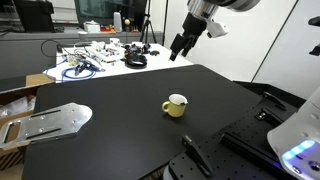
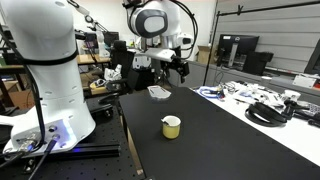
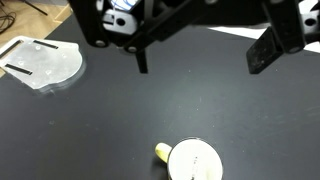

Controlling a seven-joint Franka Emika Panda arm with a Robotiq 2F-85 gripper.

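Note:
A yellow mug (image 1: 175, 107) with a light interior stands upright on the black table. It also appears in exterior view 2 as a yellow cup (image 2: 171, 127) and in the wrist view as a mug (image 3: 193, 160) low in the frame, its handle to the left. High above the table, well apart from the mug, hangs my gripper (image 1: 182, 52), open with nothing between its fingers. In the wrist view the dark fingers (image 3: 265, 52) stand wide apart over bare table.
A flat silver plate with slots (image 1: 48, 125) lies on the table's left side in exterior view 1. Cables and tools (image 1: 85, 65) lie beyond the far edge. Much of the black table (image 1: 115, 97) is clear.

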